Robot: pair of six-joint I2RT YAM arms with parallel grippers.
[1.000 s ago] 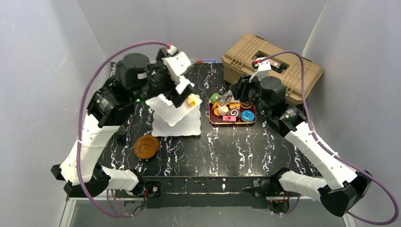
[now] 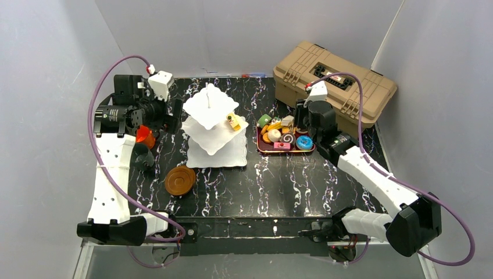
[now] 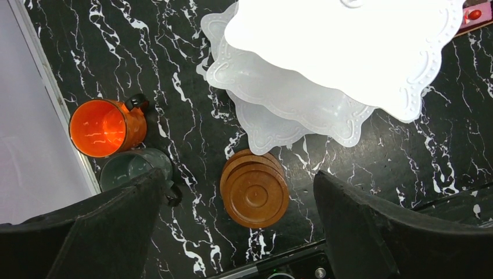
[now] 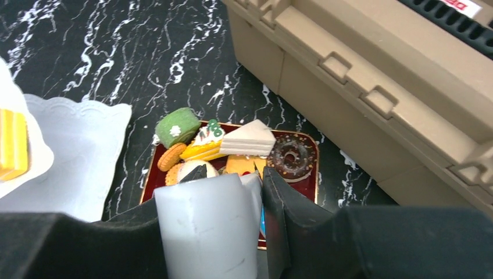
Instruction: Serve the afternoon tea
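Observation:
The white tiered stand (image 2: 206, 107) holds a yellow cake piece (image 2: 232, 122) on an upper tier. My right gripper is over the red tray (image 4: 152, 174) of pastries, with a white, frosted-looking piece (image 4: 206, 226) between it and the camera; it looks shut on that piece. My left gripper hangs open at the left, near an orange mug (image 3: 102, 128) and a dark green mug (image 3: 131, 165). Stacked wooden coasters (image 3: 254, 195) lie in front of the stand.
A large tan case (image 2: 334, 81) fills the back right beside the pastry tray. The front middle and right of the marble table (image 2: 279, 192) are clear. Grey walls border the workspace.
My left arm has pulled back leftward from over the stand, uncovering it and the mugs. My right gripper has shifted slightly toward the tray's right side.

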